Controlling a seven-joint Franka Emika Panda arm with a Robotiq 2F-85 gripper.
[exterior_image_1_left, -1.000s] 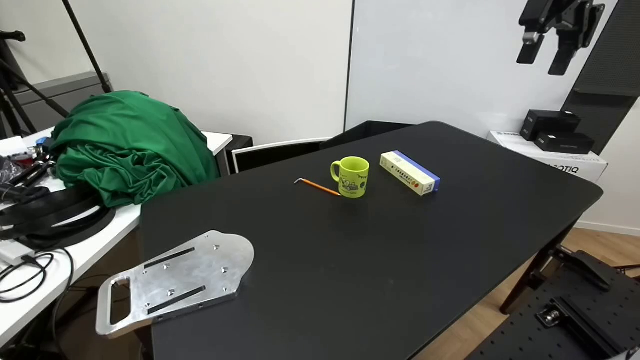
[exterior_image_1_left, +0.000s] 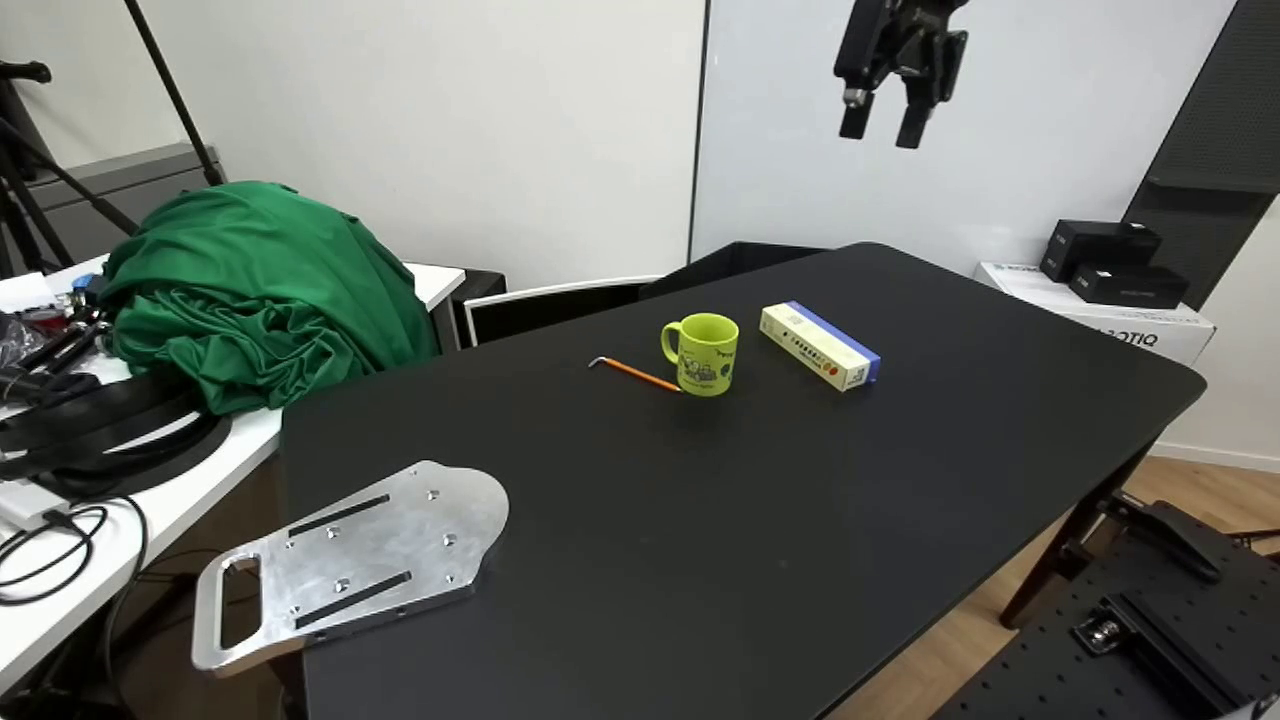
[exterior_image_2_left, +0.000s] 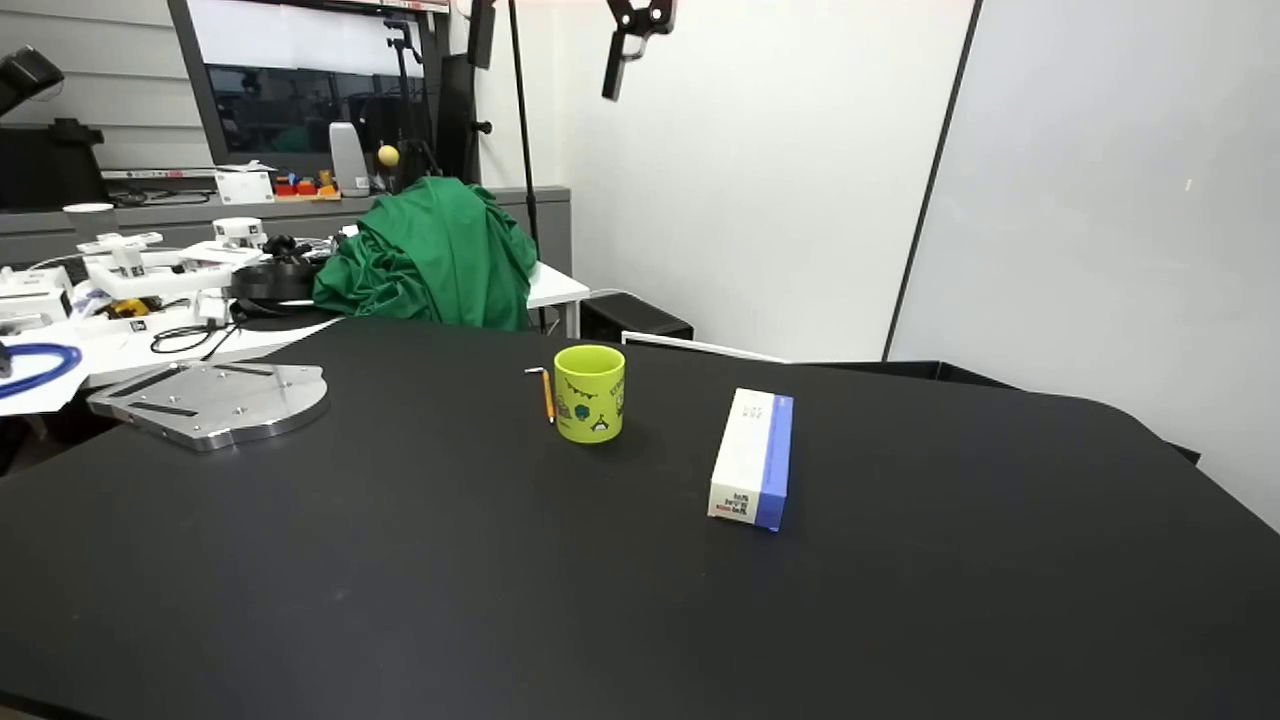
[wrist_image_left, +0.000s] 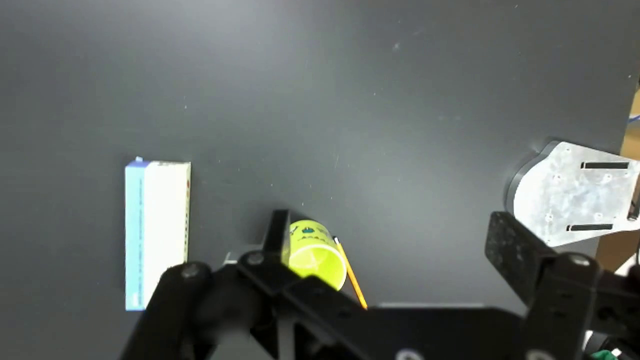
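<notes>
High above the black table my gripper (exterior_image_1_left: 883, 132) stands open, its fingers (wrist_image_left: 507, 255) wide apart with nothing between them. The yellow-green mug (exterior_image_1_left: 705, 355) is upright on the table, its handle turned left in exterior view 1; in the wrist view one finger and the gripper body hide part of it. Beside the mug lies an orange pencil-like stick (exterior_image_1_left: 641, 374) with a pale bent tip. A white and blue oblong box (exterior_image_2_left: 751, 458) rests flat to the right of the mug in both exterior views.
A silver metal plate (exterior_image_1_left: 378, 546) with slots lies at the table's left edge. Green cloth (exterior_image_1_left: 258, 288) is heaped on a white side table beyond. The black table (exterior_image_1_left: 720, 540) is bare across its middle and front.
In exterior view 1 my gripper has moved left, from the far right to above the table's back part. It was open before too. The mug, stick, box and plate lie unchanged.
</notes>
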